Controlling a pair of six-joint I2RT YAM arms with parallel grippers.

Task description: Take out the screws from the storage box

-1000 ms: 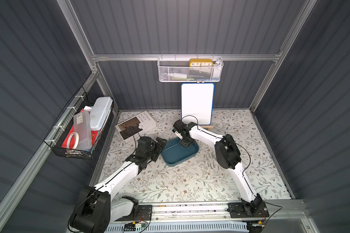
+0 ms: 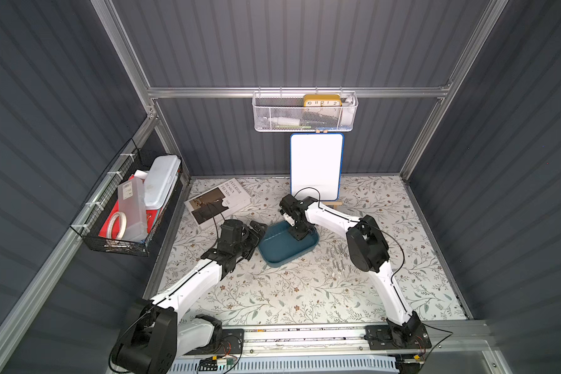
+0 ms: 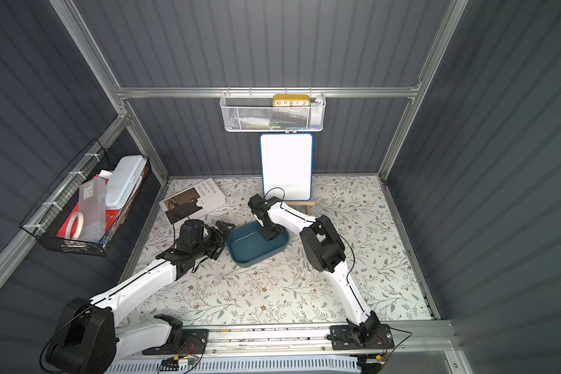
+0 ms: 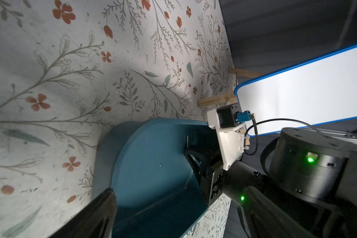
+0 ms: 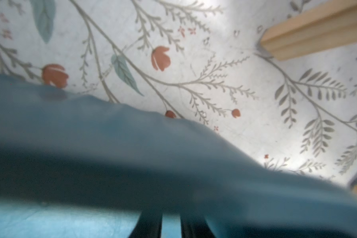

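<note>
A blue storage box [image 2: 283,252] stands mid-table. My right gripper [image 2: 299,232] reaches down inside its back right part; in the left wrist view a small metal screw [image 4: 187,140] shows beside the fingers, though whether it is between them I cannot tell. The right wrist view is mostly blurred box rim [image 5: 107,130], with part-open fingertips at the bottom edge. My left gripper [image 2: 255,233] stands open at the box's left end. Several screws [image 2: 338,258] lie on the table right of the box.
A whiteboard [image 2: 315,165] on a wooden stand is behind the box, with a magazine [image 2: 218,200] at back left. A black wire basket [image 2: 106,243] hangs on the left wall. The front of the table is clear.
The left arm has stayed still.
</note>
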